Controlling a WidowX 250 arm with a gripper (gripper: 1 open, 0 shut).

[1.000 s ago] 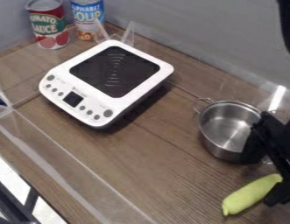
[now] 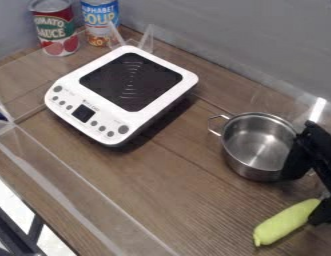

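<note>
A steel pot (image 2: 257, 146) with side handles stands on the wooden counter at right. Below it a pale yellow-green elongated object (image 2: 283, 222) lies on the wood. My black gripper (image 2: 309, 180) is at the right edge beside the pot and just past the green object's upper end, largely out of frame; I cannot see whether its fingers are open or touching either thing.
A white induction cooker (image 2: 121, 94) sits at upper left. Behind it are a tomato sauce can (image 2: 56, 30) and a soup can (image 2: 101, 20). Clear plastic walls edge the counter. The middle and lower counter are free.
My gripper has shifted slightly at the right edge, with less of its dark body showing. The pot has turned and shifted slightly left; the green object looks essentially unmoved.
</note>
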